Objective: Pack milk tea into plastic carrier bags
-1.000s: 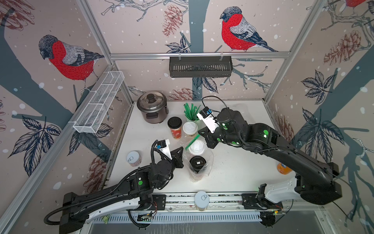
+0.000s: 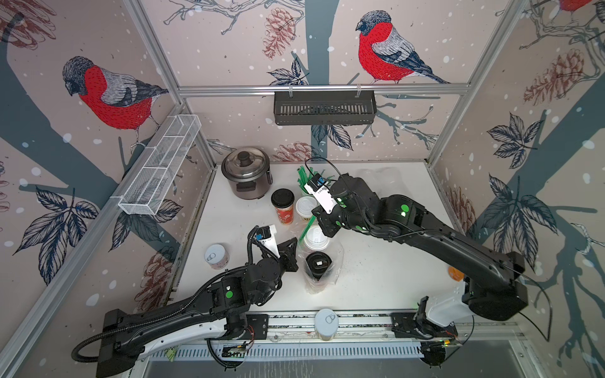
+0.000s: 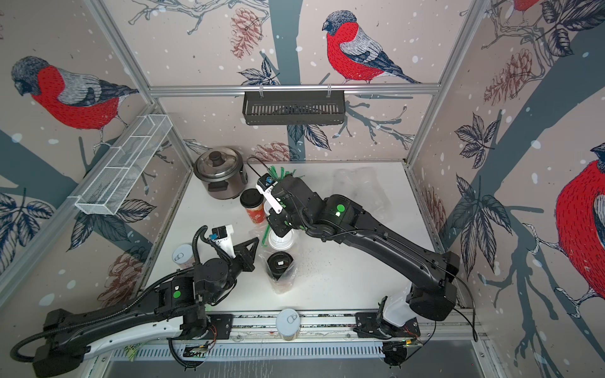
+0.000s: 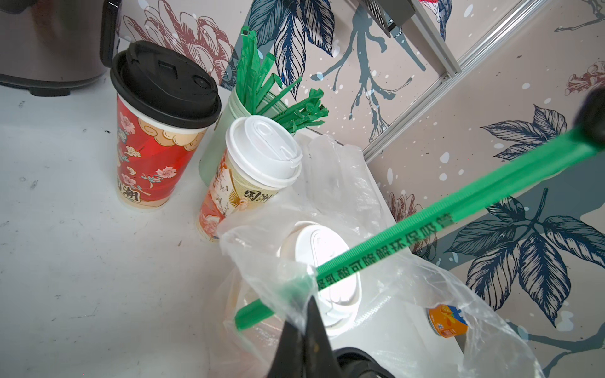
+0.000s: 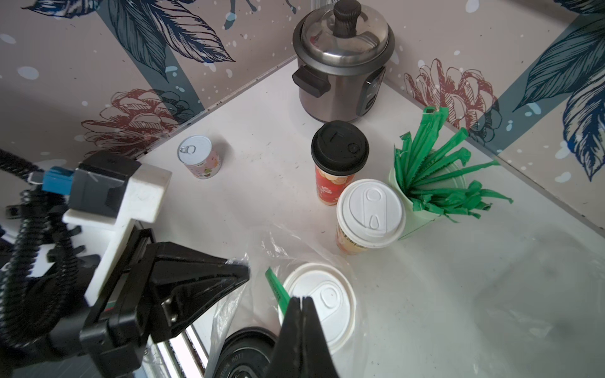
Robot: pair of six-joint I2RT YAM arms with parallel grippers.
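Note:
A clear plastic bag (image 4: 283, 252) stands around a white-lidded cup (image 5: 327, 308) and a black-lidded cup (image 2: 318, 263). My left gripper is shut, with the bag's rim pinched at its fingertips. Over the bag's mouth, a wrapped green straw (image 4: 403, 249) slants down; its lower end is at the near-left rim of the bag, partly behind film. The straw's upper end is in my right gripper, which is shut on it. Whether the lower tip is inside the bag I cannot tell.
Behind the bag stand a red cup with black lid (image 5: 340, 148), another white-lidded cup (image 5: 370, 214) and a holder of green straws (image 5: 435, 163). A rice cooker (image 2: 246, 172) is at back left, a can (image 2: 216, 255) at left. Another clear bag (image 3: 360, 189) lies back right.
My right gripper has moved left with the straw, now over the area by the white-lidded cups. The straw stands steeper. My left arm and the bag have hardly moved.

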